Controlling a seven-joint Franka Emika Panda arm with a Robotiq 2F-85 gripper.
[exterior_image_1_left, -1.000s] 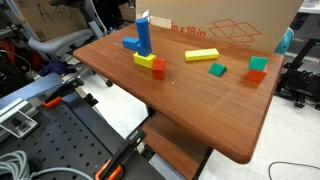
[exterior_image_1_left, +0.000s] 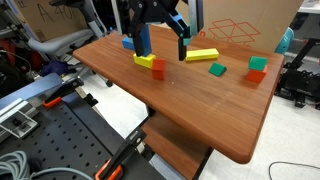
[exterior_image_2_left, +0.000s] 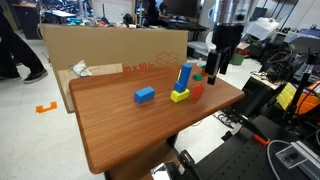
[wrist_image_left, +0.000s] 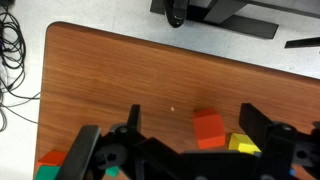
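Observation:
My gripper (exterior_image_1_left: 163, 44) is open above the table, its fingers spread wide with nothing between them. In the wrist view a red block (wrist_image_left: 208, 130) lies below the gap, closer to the right-hand finger (wrist_image_left: 265, 128). This red block (exterior_image_1_left: 158, 69) stands beside a yellow block (exterior_image_1_left: 144, 60). An upright blue block (exterior_image_2_left: 184, 76) rests on that yellow block (exterior_image_2_left: 180, 96). In exterior view 1, one finger partly covers the blue block (exterior_image_1_left: 145, 47); the wrist view mostly hides it behind the hand.
Another blue block (exterior_image_2_left: 145, 95) lies farther along the table. A long yellow block (exterior_image_1_left: 201, 55), a flat green block (exterior_image_1_left: 217, 69) and a green block (exterior_image_1_left: 258, 63) on a red one (exterior_image_1_left: 256, 75) also stand there. Bare wood (exterior_image_1_left: 215, 105) fills the near side.
From out of view at the top, my gripper has come down and across over the blocks, near the upright blue one. The blocks appear unmoved.

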